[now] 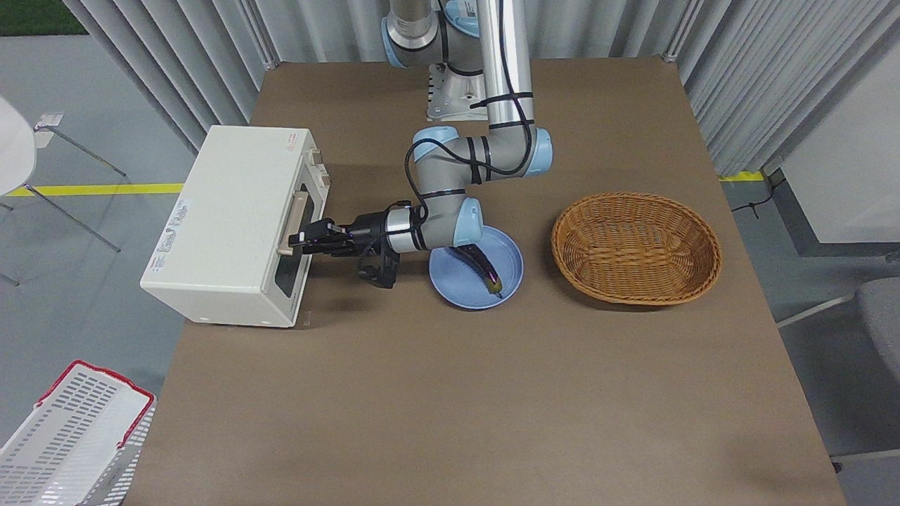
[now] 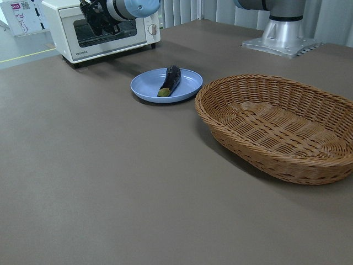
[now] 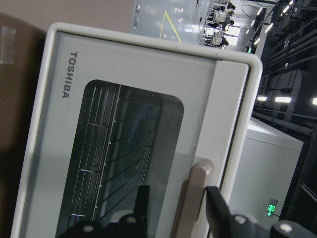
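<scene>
A white Toshiba toaster oven stands on the left of the table, its glass door closed. My gripper is at the door's handle; in the wrist view its fingers stand apart, the right one at or beside the handle. Whether it grips the handle cannot be told. A dark eggplant lies on a blue plate right of the oven, partly under my arm in the front view.
An empty wicker basket sits right of the plate. The front of the table is clear. The robot's base is at the back.
</scene>
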